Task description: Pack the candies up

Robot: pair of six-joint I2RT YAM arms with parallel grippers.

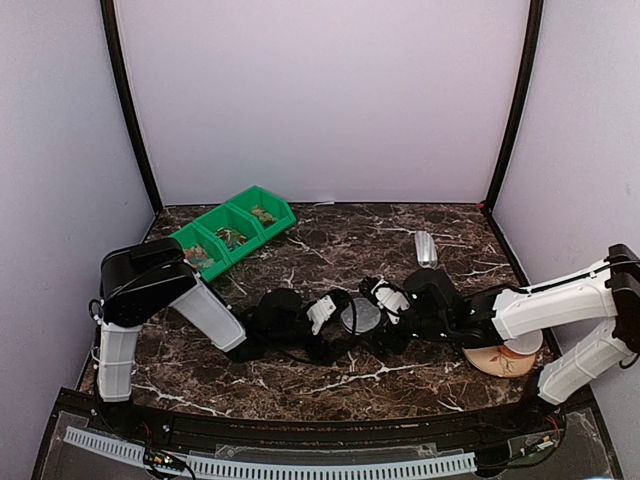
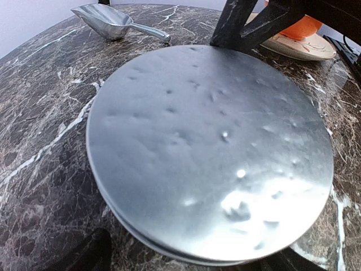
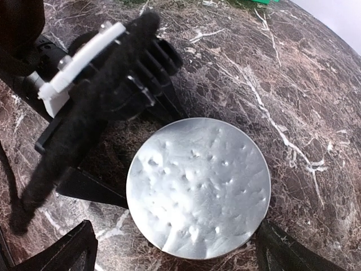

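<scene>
A round silver lid with small dents tops a container between the two arms. In the left wrist view the lid fills the middle and hides the body below. My left gripper is shut on the container; its two fingers reach either side of it in the right wrist view. My right gripper is open, its fingertips low at both sides of the lid. Candies lie in the green three-part bin at the back left.
A metal scoop lies at the back right. An orange-and-white bowl rests on a plate at the right, under the right arm. Marble table is bare behind the grippers and along the front.
</scene>
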